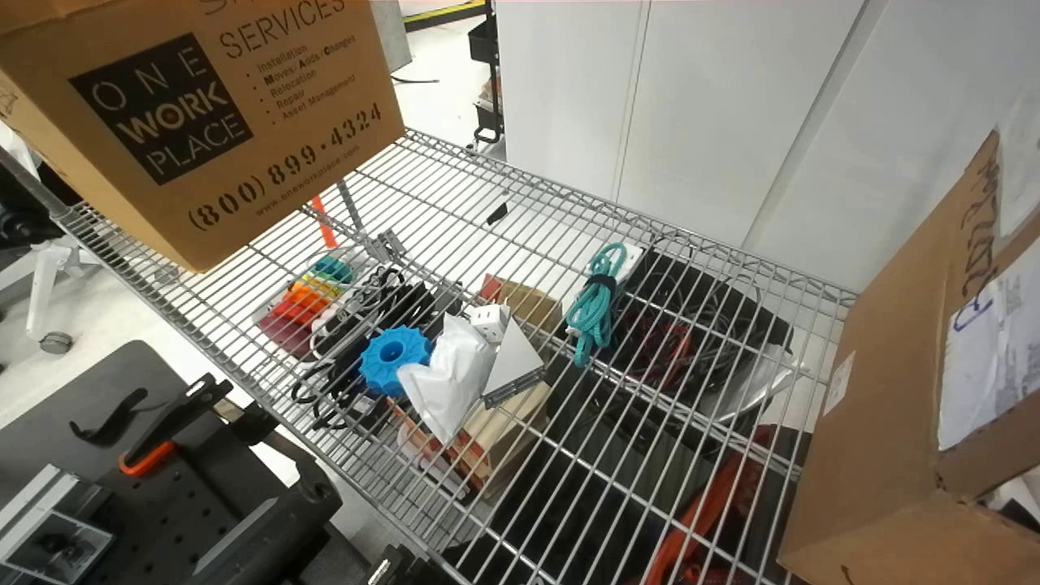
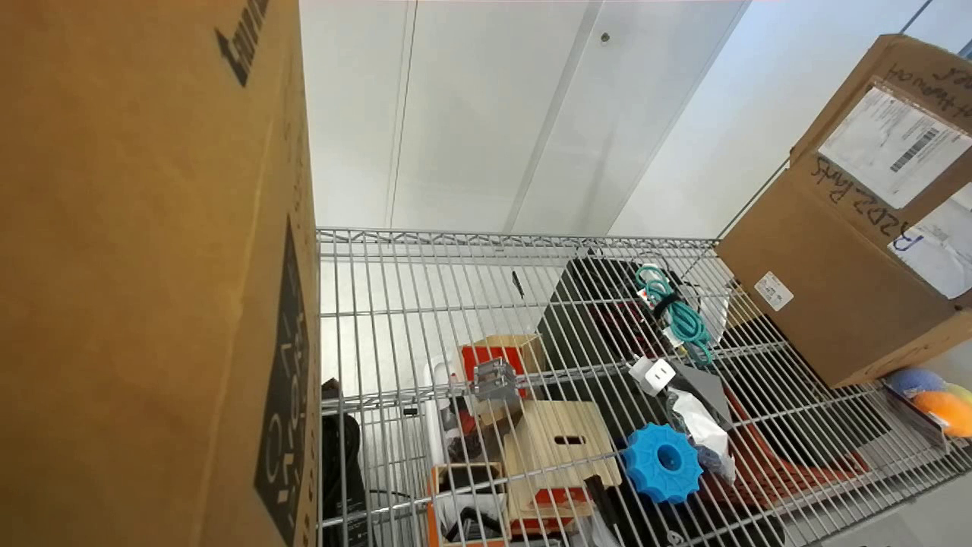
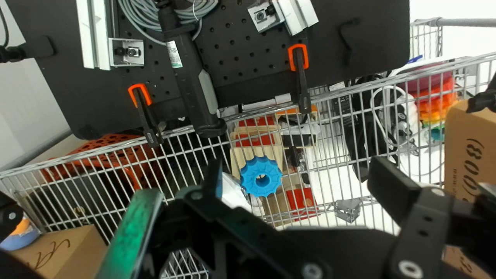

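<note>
In the wrist view my gripper is open, its dark fingers (image 3: pixel 389 179) wide apart with nothing held between them. Beyond the gap lies a blue scalloped ring (image 3: pixel 272 166), resting on the wire shelf. Exterior view 1 shows that ring (image 1: pixel 374 366) beside a white plastic pouch (image 1: pixel 450 375). A white plug adapter (image 1: pixel 488 322) and a pale flat piece (image 1: pixel 513 362) adjoin the pouch. Farther back is a bundled teal cord (image 1: pixel 591 310). Exterior view 2 has the ring (image 2: pixel 645 471) in front of the pouch (image 2: pixel 699 424). Neither exterior view includes the gripper.
Cardboard boxes stand at both ends of the shelf, one on the left (image 1: pixel 283 185) and one on the right (image 1: pixel 877 409). A black perforated board (image 3: pixel 241 51) with clamps (image 3: pixel 301 79) borders the front edge. The shelf's back left stretch (image 2: pixel 428 301) is largely bare.
</note>
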